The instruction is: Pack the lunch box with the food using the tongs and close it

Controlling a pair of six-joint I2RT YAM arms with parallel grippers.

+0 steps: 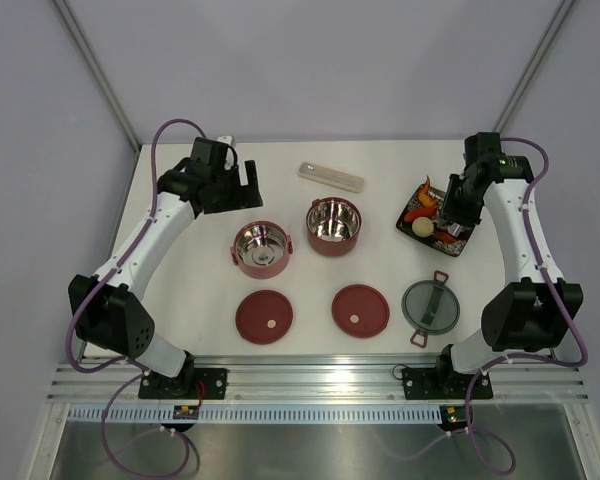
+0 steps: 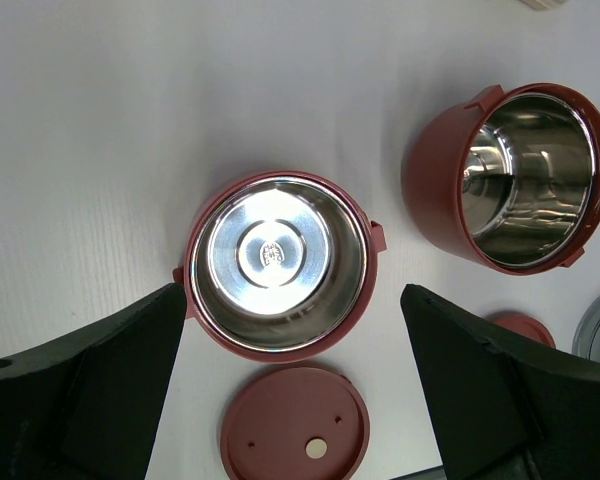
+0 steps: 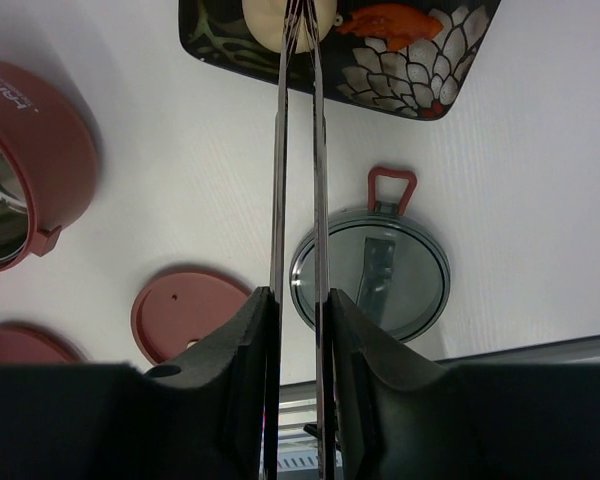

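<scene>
A black tray [image 1: 405, 225] at right holds a bun [image 3: 265, 25], orange and red food pieces [image 3: 390, 25]. My right gripper holds long metal tongs, or has them fitted, their tips over the bun; whether they grip it I cannot tell. My open left gripper is above the low red container [image 1: 263, 262] at centre-left, which is empty. A taller empty red container [image 1: 330, 240] stands at centre.
Two red lids [image 1: 264, 328] [image 1: 360, 325] and a grey lid [image 1: 430, 315] lie along the front. A pale oblong bar [image 1: 330, 175] lies at the back.
</scene>
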